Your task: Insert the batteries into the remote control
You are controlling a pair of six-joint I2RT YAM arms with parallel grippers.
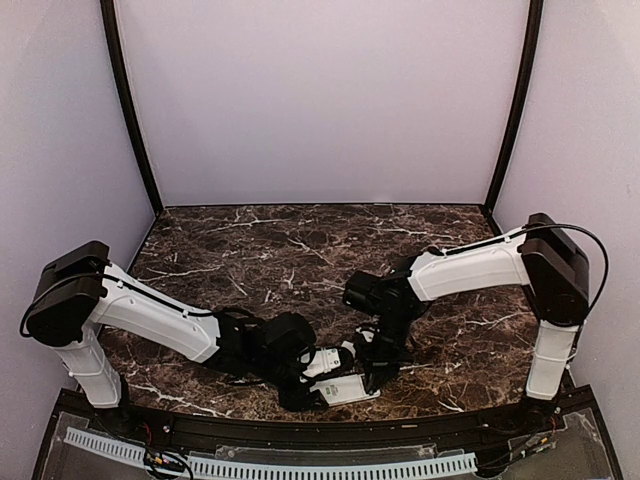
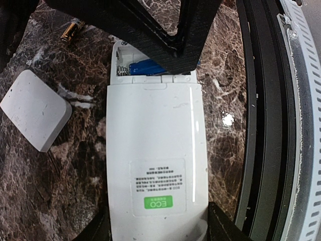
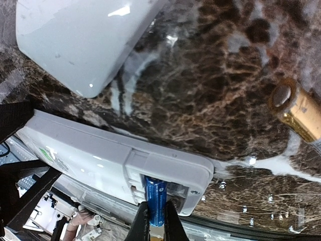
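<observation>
My left gripper is shut on the white remote control (image 2: 156, 125), its fingers on both long sides near the green ECO label. The remote lies back side up at the table's front edge, with its battery compartment (image 2: 122, 68) uncovered at the far end. My right gripper is shut on a blue battery (image 3: 156, 193) over that compartment. One end of the battery is within the opening; whether it sits fully down cannot be told. A gold-ended battery (image 3: 301, 110) lies loose on the table, apart from the remote.
A white rounded piece (image 2: 37, 108), perhaps the battery cover, lies on the marble table beside the remote. The dark front rail (image 1: 300, 430) runs close along the remote's near side. Behind the arms the tabletop (image 1: 320, 235) is clear.
</observation>
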